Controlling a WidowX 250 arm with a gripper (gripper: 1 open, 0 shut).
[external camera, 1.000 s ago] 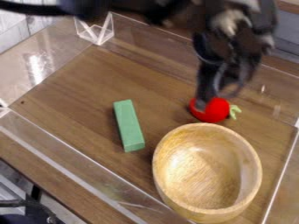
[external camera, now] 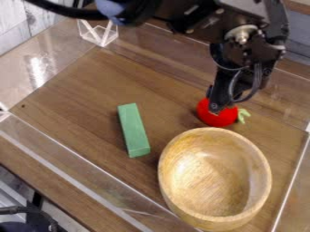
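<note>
A red tomato-like toy (external camera: 217,115) with a small green stem lies on the wooden table behind the bowl. My dark gripper (external camera: 224,100) hangs just over it, open, its lower end partly hiding the red toy's top. A wide wooden bowl (external camera: 215,181) sits at the front right, and a green rectangular block (external camera: 132,129) lies to its left.
The wooden table (external camera: 72,109) has clear room at the left. Transparent walls or edges border it, and a small clear frame (external camera: 97,32) stands at the back left. My arm fills the top middle of the view.
The arm and gripper have shifted and now look sharper, with the gripper over the red toy. The bowl, block and red toy look unmoved.
</note>
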